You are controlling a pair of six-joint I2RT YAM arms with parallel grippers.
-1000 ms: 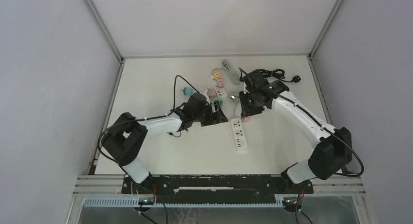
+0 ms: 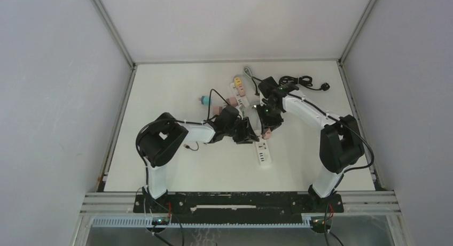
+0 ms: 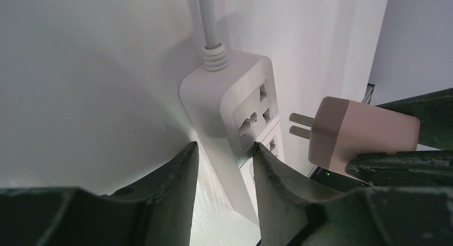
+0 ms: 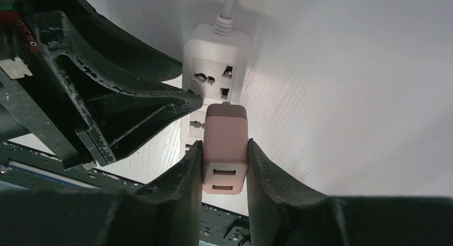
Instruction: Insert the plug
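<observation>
The white power strip [image 2: 262, 154] lies lengthwise near the table's middle, its cord toward the back. In the left wrist view my left gripper is open at the strip [image 3: 211, 101], one fingertip against the socket face's edge, the other near its side. My right gripper is shut on a pink plug [image 4: 225, 133], held above the strip beside the top sockets. In the left wrist view the plug's [image 3: 363, 128] two prongs point toward the socket face, apart from it.
A second strip [image 2: 240, 99] with yellow and pink plugs lies behind, among loose plugs, including a cyan one [image 2: 204, 100]. Coiled cables [image 2: 293, 80] lie at the back. The front table area is mostly clear.
My left gripper has moved right and toward the front, onto the strip. My right gripper has shifted left and slightly toward the front with the pink plug.
</observation>
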